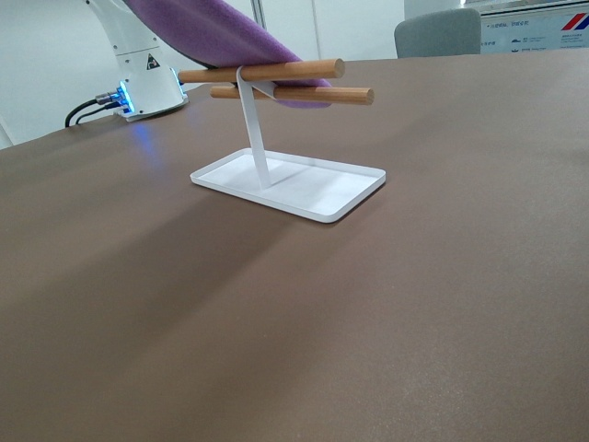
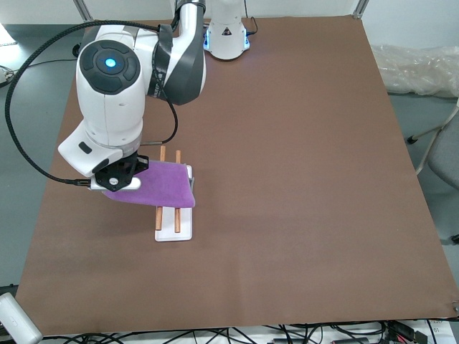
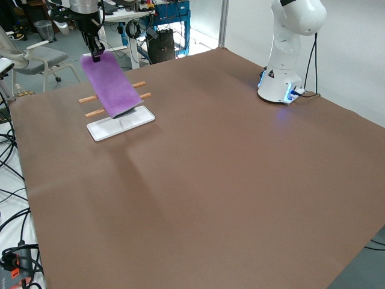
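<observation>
A small white rack with a tray base point(image 2: 173, 233) and two wooden rods point(image 1: 304, 69) stands on the brown table. A purple cloth point(image 3: 111, 84) drapes over the rods, its far end raised toward my gripper point(image 3: 96, 55), which is at that end of the cloth, left of the rack in the left view and above it in the right view. Whether the fingers are closed on the cloth is hard to see. In the top view the cloth rises out of frame at upper left.
My own white arm point(image 3: 283, 72) with cables stands at the table's back edge. The brown table point(image 2: 287, 179) is otherwise clear. Chairs point(image 3: 42, 60) and cabling lie beyond its edges.
</observation>
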